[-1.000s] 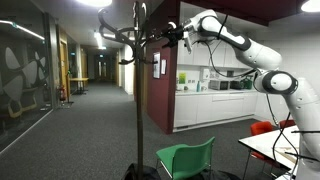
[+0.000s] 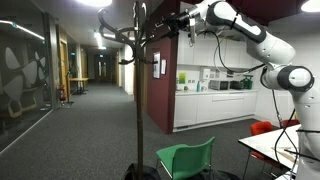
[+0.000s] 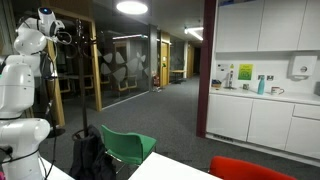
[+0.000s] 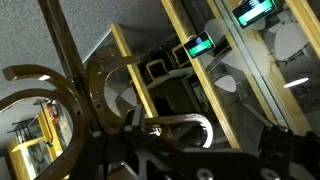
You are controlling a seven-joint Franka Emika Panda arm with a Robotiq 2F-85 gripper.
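A tall dark coat stand [image 2: 139,95] with curved hooks rises in the foreground of the first exterior view. In the second exterior view its pole [image 3: 82,85] stands at the left. High up, level with the hooks, my gripper [image 3: 68,38] reaches toward the stand from the left. The wrist view shows the stand's curved wooden hooks [image 4: 120,68] close to my gripper. Its fingers are open, with dark fingers apart along the lower edge. One hook's curve passes close to the left finger; whether they touch I cannot tell. Nothing is held.
A green chair [image 2: 187,158] is on the floor beside the stand. A black cloth or bag [image 3: 92,158] lies low near the stand's foot. Red chairs [image 3: 245,168] and a white table [image 3: 178,167] are in front. White cabinets [image 3: 265,118] line the back; the corridor is clear.
Over the last second the arm's upper section near the gripper has lifted slightly. The coat stand and chairs have stayed in place.
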